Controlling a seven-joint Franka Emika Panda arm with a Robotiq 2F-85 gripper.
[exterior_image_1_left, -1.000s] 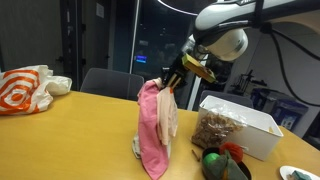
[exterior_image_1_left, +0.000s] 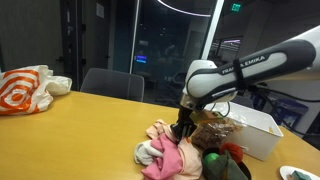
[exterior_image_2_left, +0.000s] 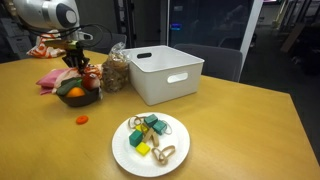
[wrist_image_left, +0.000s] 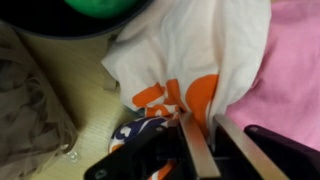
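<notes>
A pink cloth (exterior_image_1_left: 178, 161) and a pale cloth with orange patches (wrist_image_left: 190, 60) lie bunched together on the table beside a dark bowl (exterior_image_2_left: 88, 97). My gripper is low over the heap, shut on the patterned cloth, whose folds run in between the fingers. The pink cloth (wrist_image_left: 292, 75) spreads to the right of them in the wrist view; whether it is pinched too cannot be told. In exterior view 2 my gripper (exterior_image_2_left: 77, 64) is just behind the bowl, and the heap is partly hidden by it.
The bowl holds a green ball (wrist_image_left: 100, 5) and other items. Close by are a brown see-through bag (exterior_image_2_left: 116, 71) and a white bin (exterior_image_2_left: 166, 76). A plate of small pieces (exterior_image_2_left: 125, 157) and an orange disc (exterior_image_2_left: 82, 120) lie nearer. The table's left side is largely free, with an orange-and-white bag (exterior_image_1_left: 30, 90) at its far end.
My gripper has come down and moved right, towards the bowl. The cloths, hanging long from it one second ago, are now crumpled in a low heap on the table.
</notes>
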